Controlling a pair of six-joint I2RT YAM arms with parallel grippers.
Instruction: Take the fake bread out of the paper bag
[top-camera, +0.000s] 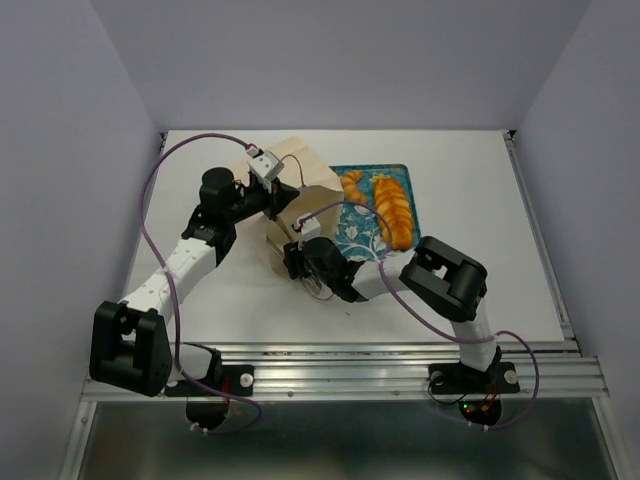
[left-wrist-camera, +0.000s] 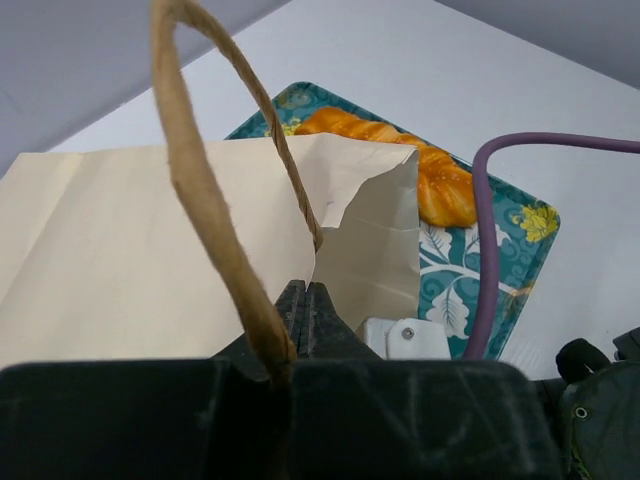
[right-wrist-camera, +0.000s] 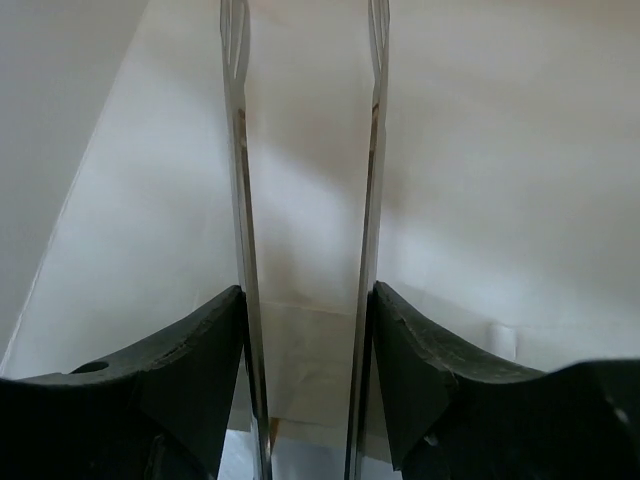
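The beige paper bag (top-camera: 300, 157) lies left of centre in the top view, its mouth gaping toward the arms. My left gripper is shut on the bag's upper edge, a thin layer of paper at its fingertips. A twisted twine handle (left-wrist-camera: 205, 190) loops past it in the left wrist view. Orange fake bread (top-camera: 394, 212) and a smaller croissant-like piece (top-camera: 352, 186) rest on a blue patterned tray (top-camera: 355, 232), outside the bag. Beside the bag's lower side, my right gripper holds a pair of long metal tongs, pale paper behind them. The bag's inside is mostly hidden.
A purple cable (top-camera: 440, 333) arches over the right arm. White table (top-camera: 460, 180) is free right of the tray and in front of the bag. Grey walls stand at the back and sides.
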